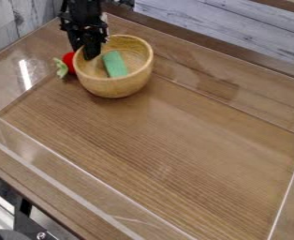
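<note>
A wooden bowl (122,82) sits at the upper left of the table, with a green block (114,65) inside it. My black gripper (90,51) reaches down at the bowl's left back rim; its fingertips are small and dark, and what is between them cannot be made out. A red object with a green part (66,66) lies just left of the bowl, partly hidden behind it.
The wooden table (175,159) is clear to the right and in front. A pale wall (19,28) borders the left and back edge.
</note>
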